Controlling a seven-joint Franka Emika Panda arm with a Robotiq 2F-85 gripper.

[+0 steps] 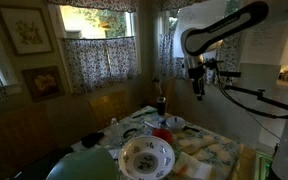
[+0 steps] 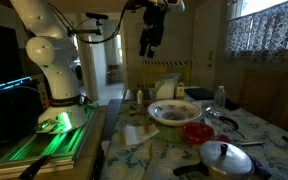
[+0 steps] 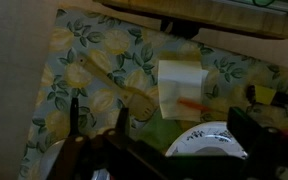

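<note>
My gripper hangs high above the table, its fingers pointing down and clear of everything below. In exterior view 2 the gripper is likewise up in the air. The wrist view looks down past the dark, spread fingers; the gripper is open and holds nothing. Beneath it lie a white plate with a patterned rim, a pale folded cloth or paper with a thin red-orange item on it, and a wooden slotted utensil. Part of the plate is hidden by the gripper.
A red bowl and a lidded metal pot stand near the plate. A clear bottle is farther back. A yellow-and-black item lies right of the cloth. Patterned tablecloth shows bare between things.
</note>
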